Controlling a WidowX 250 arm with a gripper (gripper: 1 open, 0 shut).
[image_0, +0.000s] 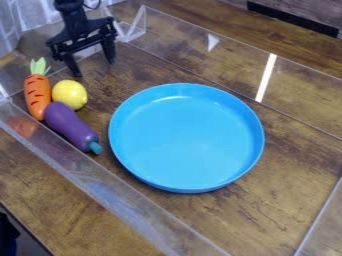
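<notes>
My black gripper (83, 48) is at the top left, above the wooden surface and behind the toys; whether its fingers are open or shut is hard to tell. Below it lie a carrot (38, 95), a yellow lemon (70, 95) and a purple eggplant (70, 126), grouped at the left. A large blue plate (186, 138) lies empty in the middle, to the right of the eggplant.
Clear plastic walls edge the work area, along the bottom left and on the right. The wooden surface (214, 60) is bare behind the plate and to its right.
</notes>
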